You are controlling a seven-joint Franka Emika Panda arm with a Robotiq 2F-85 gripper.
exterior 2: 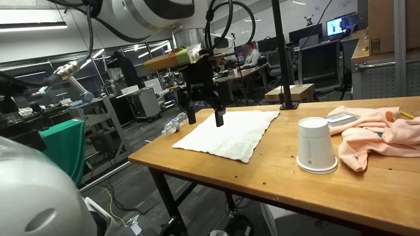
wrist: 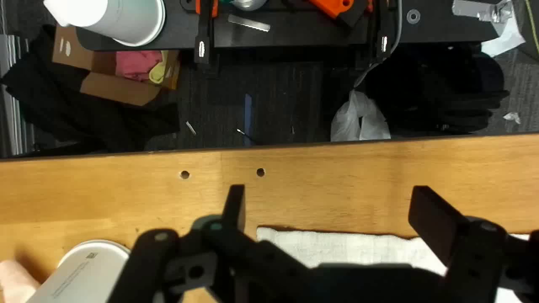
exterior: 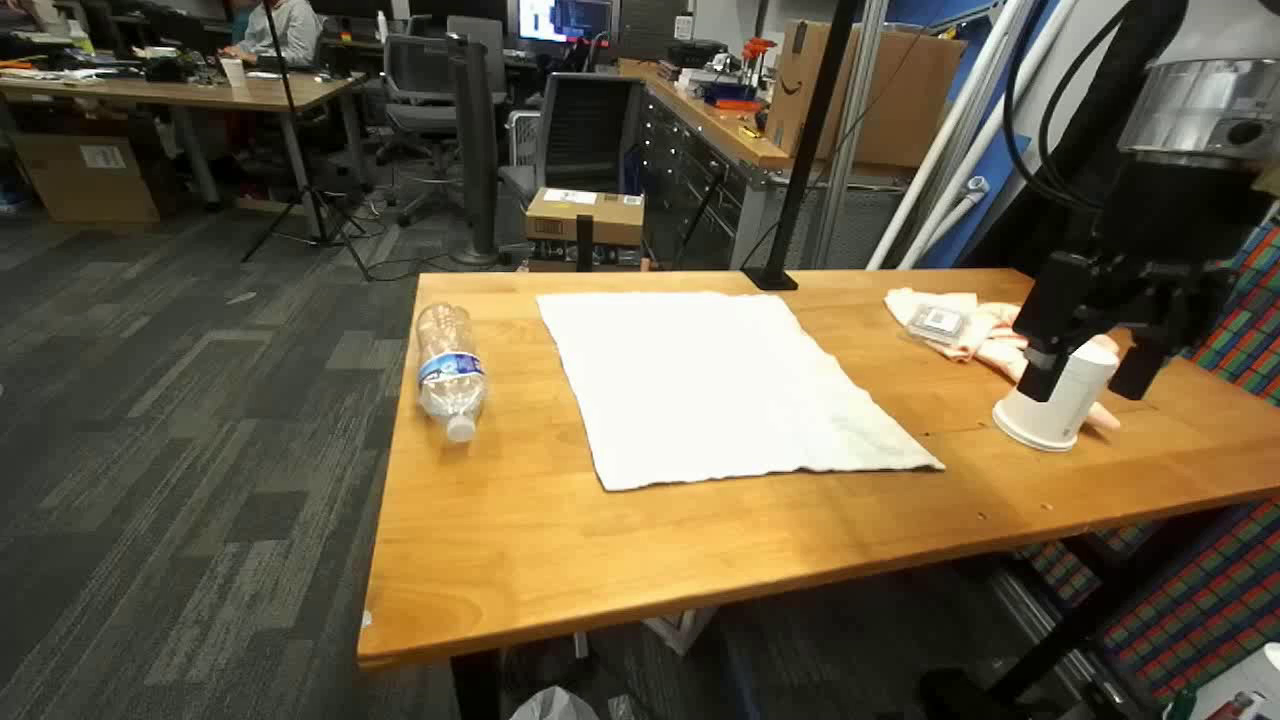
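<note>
My gripper (exterior 2: 205, 122) stands open above the table, nothing between its fingers; in the wrist view the two fingertips (wrist: 234, 209) are wide apart over bare wood near the table edge. A white cloth (exterior: 720, 384) lies flat on the tabletop. On its left in exterior view 1, a clear plastic bottle (exterior: 450, 372) with a blue label rests on its side. A white tapered cup-like container (exterior 2: 315, 145) stands on its wide rim at the other side of the cloth. Beside it is a crumpled pink cloth (exterior 2: 378, 131) with a small clear package (exterior 2: 341, 118) on top.
A black post (exterior 2: 284, 59) rises from the far table edge. Bare wood (exterior: 504, 540) shows in front of the white cloth. Past the table edge in the wrist view are a dark floor, an open cardboard box (wrist: 118, 91) and a white plastic bag (wrist: 358, 118).
</note>
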